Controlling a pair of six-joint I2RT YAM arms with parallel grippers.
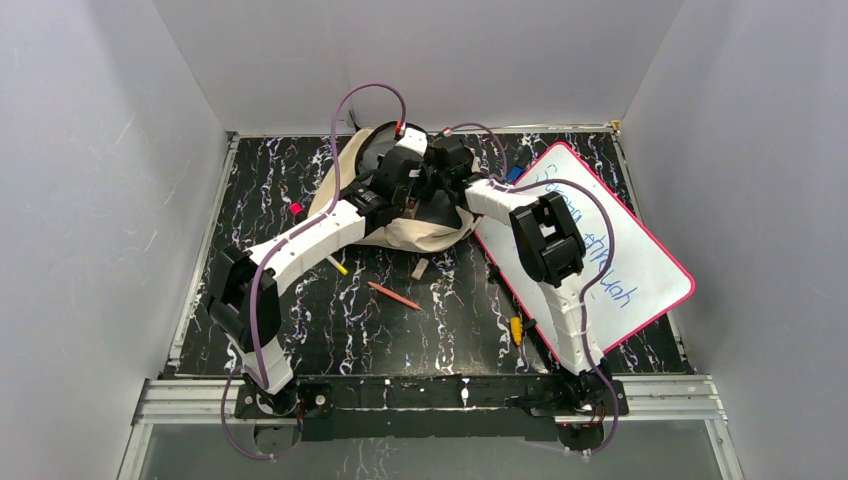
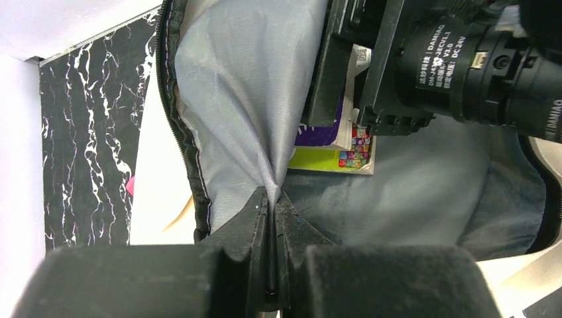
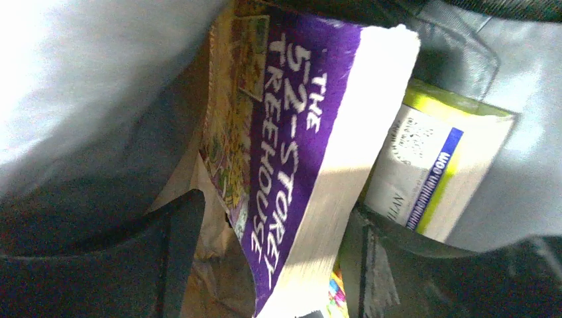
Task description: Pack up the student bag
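Note:
The cream bag (image 1: 410, 236) lies unzipped at the back of the table, its grey lining (image 2: 411, 192) facing up. My left gripper is shut on a fold of that lining near the zip. Inside the bag, a thick purple book (image 3: 291, 139) titled "The 52-Storey Treehouse" stands tilted beside a yellow-green book (image 3: 437, 172). My right gripper reaches into the bag, part open, its fingers (image 3: 159, 252) on either side of the purple book's lower end. Whether both fingers touch the book, I cannot tell.
A whiteboard (image 1: 590, 260) with blue writing covers the right side. In front of the bag lie an orange pencil-like stick (image 1: 394, 295), a small pale block (image 1: 420, 269) and a yellow-tipped pen (image 1: 338, 265). A yellow-handled tool (image 1: 516, 330) rests by the board. The front middle is mostly clear.

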